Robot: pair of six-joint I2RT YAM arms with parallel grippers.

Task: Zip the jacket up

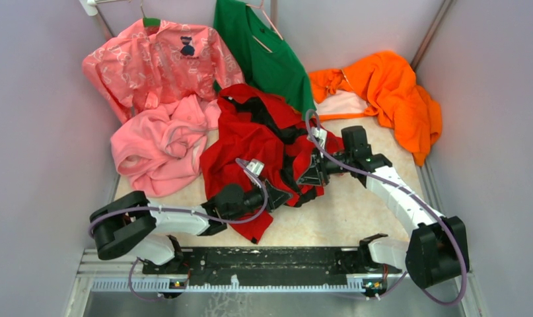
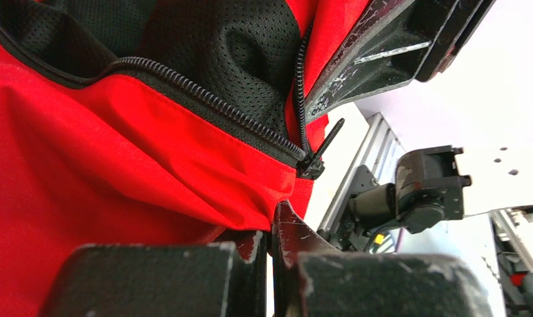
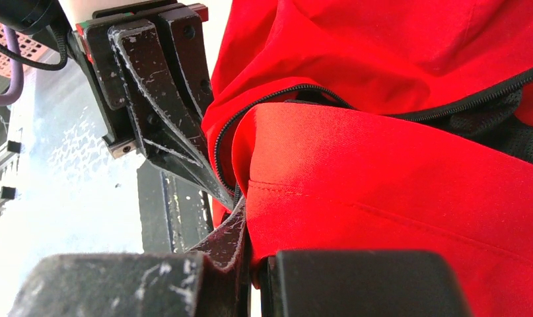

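Note:
The red jacket (image 1: 240, 142) lies spread on the table, its front open over a black mesh lining (image 2: 230, 53). In the left wrist view, two black zipper tracks (image 2: 207, 99) meet at a slider (image 2: 311, 166), whose thin pull (image 2: 331, 135) sticks up. My left gripper is shut on red cloth just below that slider, apart from the pull. Across the zipper, my right gripper is shut with a fold of red cloth at its tips. In the top view, the left gripper (image 1: 288, 198) and right gripper (image 1: 304, 181) nearly meet; their exact hold is hidden there.
Pink garments (image 1: 161, 148) lie to the left, with a patterned pink jacket (image 1: 164, 66) hanging behind. A green top (image 1: 267, 63) hangs at the back, and an orange garment (image 1: 389, 92) lies back right. Bare table (image 1: 362, 211) shows at the front right.

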